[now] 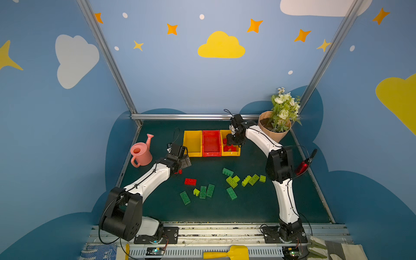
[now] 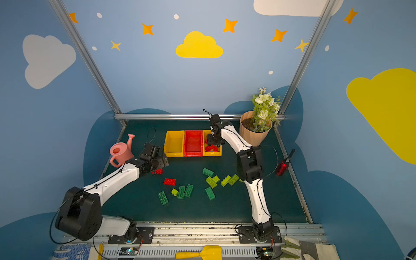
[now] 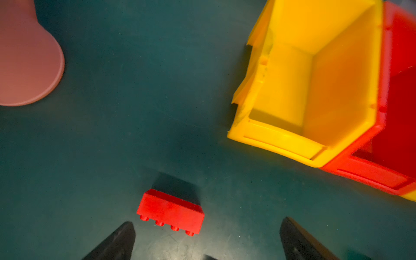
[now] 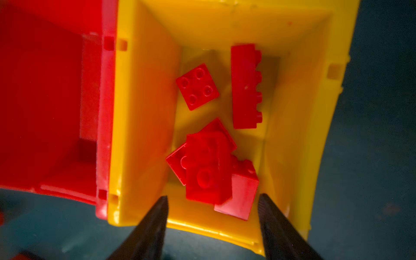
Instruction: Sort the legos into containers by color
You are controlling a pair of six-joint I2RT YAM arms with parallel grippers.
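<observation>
Over the right yellow bin (image 4: 299, 173) my right gripper stands open. A blurred red brick (image 4: 208, 169) is seen in the bin just beyond its fingertips, clear of both fingers; whether it rests on the pile cannot be told. Other red bricks (image 4: 244, 86) lie in that bin. My left gripper is open above the table, with nothing between its fingers. A red brick (image 3: 171, 211) lies on its side near its left finger. Another red brick (image 1: 190, 182) lies farther front. The left yellow bin (image 3: 281, 145) and the red bin (image 1: 211, 154) look empty.
Dark green bricks (image 1: 210, 190) and light green bricks (image 1: 254, 179) are scattered across the table's front middle. A pink watering can (image 1: 140, 153) stands left, a flower pot (image 1: 273, 132) back right. A red-handled tool (image 1: 302, 167) lies at the right edge.
</observation>
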